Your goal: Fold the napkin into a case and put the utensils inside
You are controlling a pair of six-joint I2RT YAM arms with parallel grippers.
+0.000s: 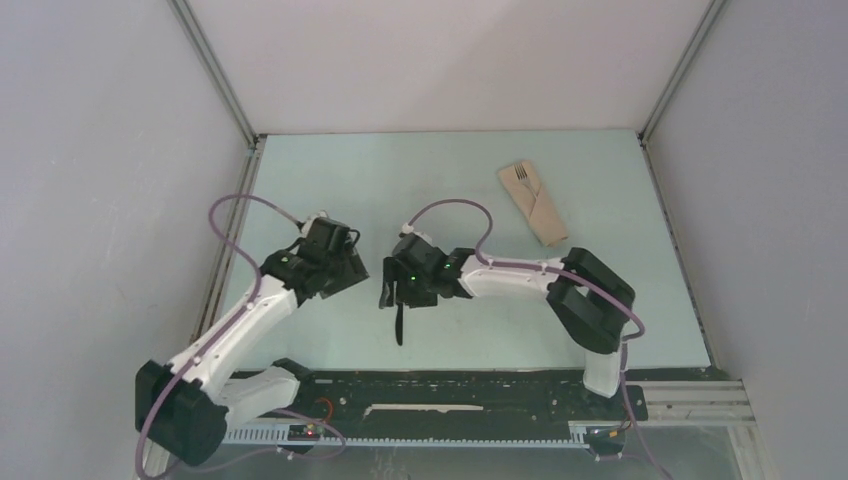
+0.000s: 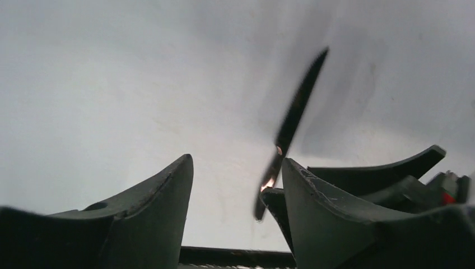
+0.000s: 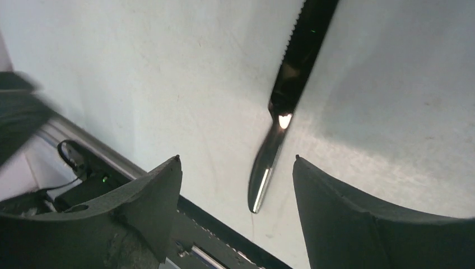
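Note:
A black knife (image 1: 400, 324) lies flat on the table near its front edge, partly hidden from above by the right arm. In the left wrist view the knife (image 2: 291, 120) rests just past my left gripper, whose fingers stand apart with nothing between them. My right gripper is open above the knife (image 3: 283, 106), whose handle shows between and beyond the fingers without touching them. At the back right the tan napkin (image 1: 543, 217) is folded into a narrow case, with a fork (image 1: 522, 176) poking out of its upper end.
The back left of the pale table (image 1: 400, 170) is clear. A dark rail (image 1: 480, 385) runs along the front edge. The two grippers stand close together at the front middle, with a small gap between them.

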